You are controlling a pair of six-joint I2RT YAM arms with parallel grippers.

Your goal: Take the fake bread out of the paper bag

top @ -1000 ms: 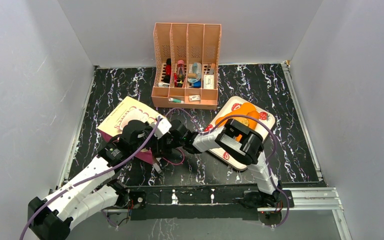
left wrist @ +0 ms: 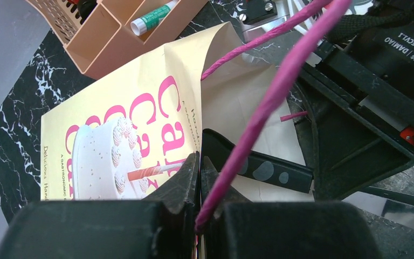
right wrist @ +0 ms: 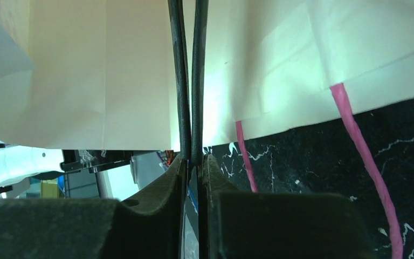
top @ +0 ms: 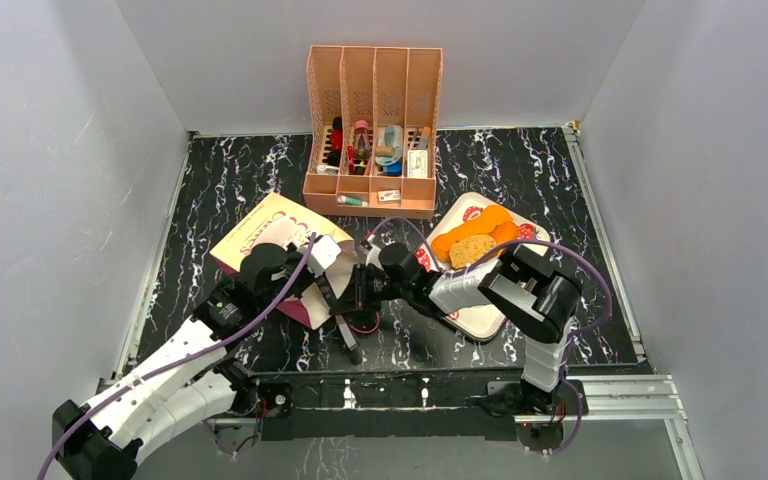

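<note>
The cream and pink paper bag (top: 260, 225) lies left of centre, printed with a cake; its pink rope handles show in both wrist views. My left gripper is shut at the bag's mouth edge, the paper seemingly pinched between its fingertips. My right gripper is shut beside the open mouth, two dark finger-like strips and pale paper in front of it; what exactly it grips I cannot tell. Bread-like pieces (top: 472, 250) lie on a strawberry-patterned tray (top: 475, 320) at the right, partly under the right arm. The bag's inside is mostly hidden.
A salmon-coloured organiser (top: 375, 70) with small items stands at the back centre, close behind the bag. Bare marble table shows at the far left and far right; the arms crowd the middle.
Over the last second my right gripper has moved rightward, away from the left gripper, and the bag has shifted slightly right. The bread pieces are more exposed from above.
</note>
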